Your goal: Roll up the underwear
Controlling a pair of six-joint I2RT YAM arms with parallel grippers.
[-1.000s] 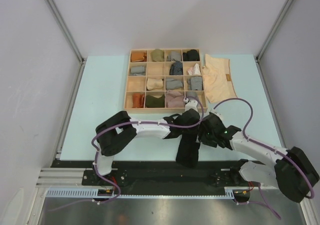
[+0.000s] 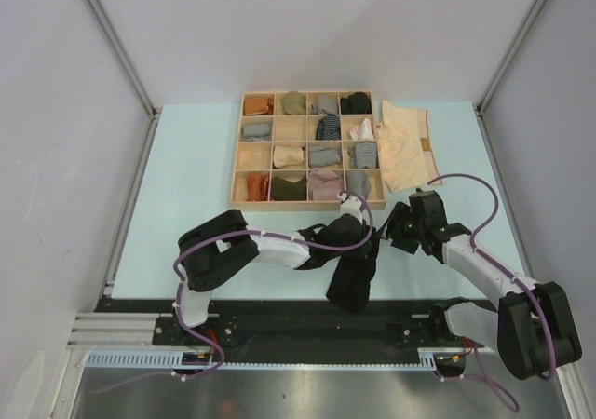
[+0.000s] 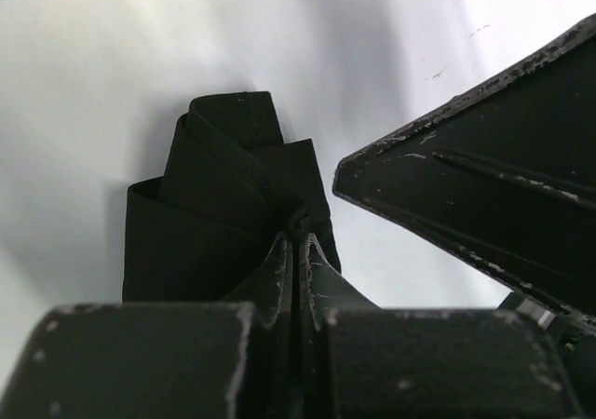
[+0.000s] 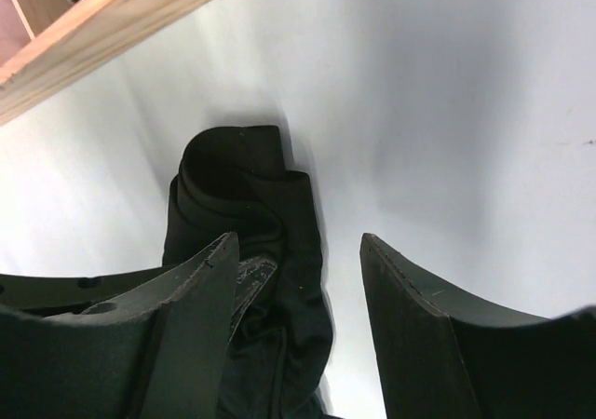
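The black underwear (image 2: 352,284) lies on the white table below the organiser, its far end folded over in layers, as the left wrist view (image 3: 205,195) shows. My left gripper is shut at that folded end, its tips pressed into the fabric; whether cloth is between them is hard to tell. My right gripper stands open above and right of the underwear (image 4: 298,214), nothing held between its fingers.
A wooden organiser (image 2: 307,205) with rolled and folded garments in compartments sits at the back. A peach cloth (image 2: 405,144) lies right of it. The table's left part is clear.
My right gripper has moved up and to the right, away from the underwear. My left gripper has shifted slightly since a second ago, staying at the folded end.
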